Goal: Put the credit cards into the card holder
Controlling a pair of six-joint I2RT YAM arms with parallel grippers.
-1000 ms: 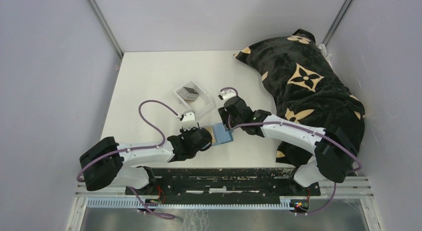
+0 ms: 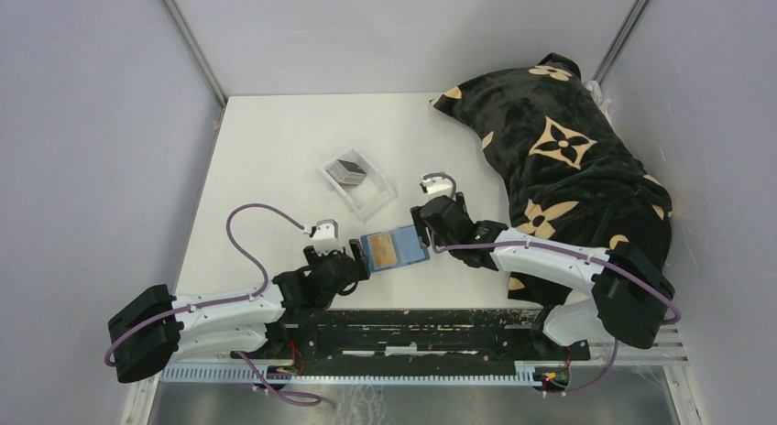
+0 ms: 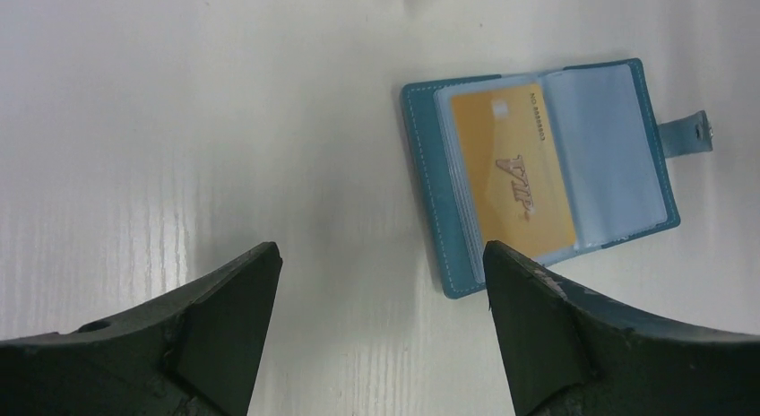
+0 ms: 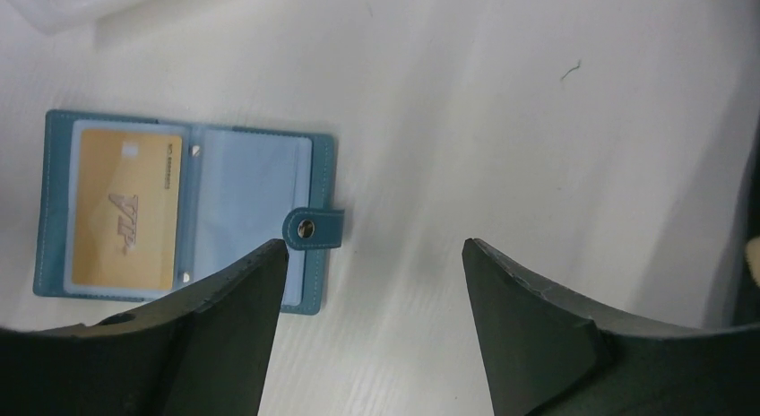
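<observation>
The blue card holder (image 2: 410, 244) lies spread flat on the white table. A gold card (image 3: 511, 169) lies in its left side, and the clear sleeve on the right side (image 4: 251, 178) shows no card. In the left wrist view, my left gripper has its fingers apart over bare table, just left of the holder. My right gripper stands open with nothing between its fingers, its left finger (image 4: 251, 299) by the holder's clasp strap (image 4: 323, 229). Farther back, a stack of grey cards (image 2: 347, 173) rests in a clear tray (image 2: 374, 198).
A large dark patterned cloth (image 2: 568, 159) covers the right side of the table. The table's left part (image 2: 261, 168) is otherwise free, and so is its back.
Both grippers have spread open and drawn apart from the holder: the left one leftward and forward, the right one rightward. More of the holder and its gold card now shows.
</observation>
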